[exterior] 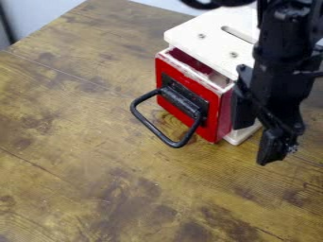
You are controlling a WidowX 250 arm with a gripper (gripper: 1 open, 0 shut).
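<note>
A white box [202,36] with a slot in its top stands at the upper right of the wooden table. Its red front panel [172,68] carries a black plate and a looped black handle [164,134] that sticks out toward the lower left. My black gripper [263,137] hangs at the box's right side, open, low near the white body and just right of the red panel; it hides much of the box's right half. Whether it touches the box cannot be told.
The wooden table [76,170] is bare on the left and across the foreground. A pale edge lies beyond it at the top left.
</note>
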